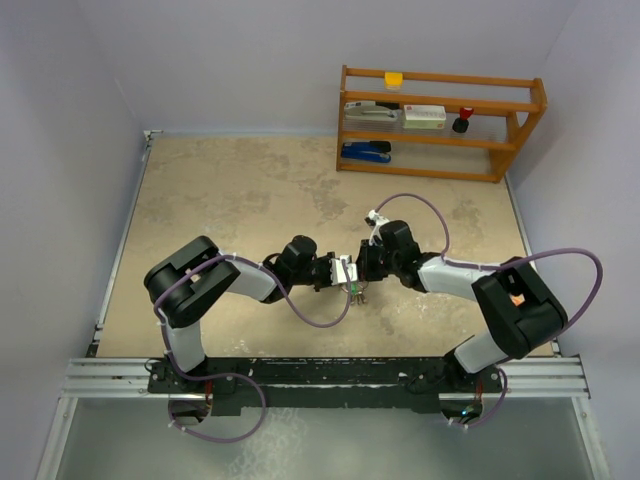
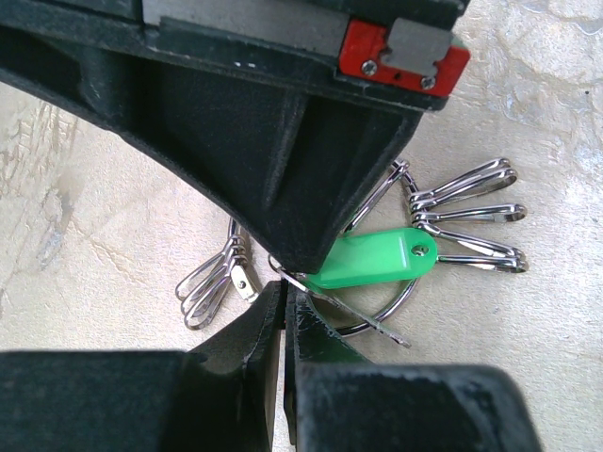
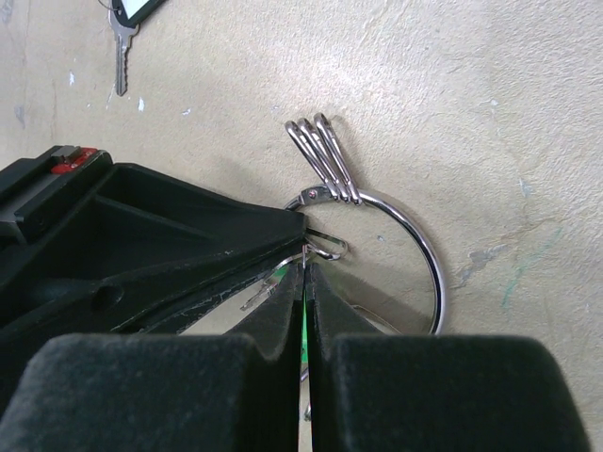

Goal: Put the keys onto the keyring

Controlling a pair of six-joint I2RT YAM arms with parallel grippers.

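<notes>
A steel keyring (image 3: 435,273) with several wire clips (image 3: 323,155) and a green tag (image 2: 372,257) lies at mid-table. Over it the two grippers meet tip to tip. In the left wrist view, my left gripper is shut at a key seen edge-on. My right gripper is shut too, with thin metal at its tips in the right wrist view; I cannot tell whether it is pinched. A key (image 3: 122,56) on a black fob (image 3: 138,9) lies apart at that view's upper left.
A wooden rack (image 1: 440,135) holding a blue stapler (image 1: 367,152), a white box (image 1: 424,117) and other items stands at the back right. Bare table (image 1: 230,190) stretches across the back left. The arms nearly touch, leaving little room between them.
</notes>
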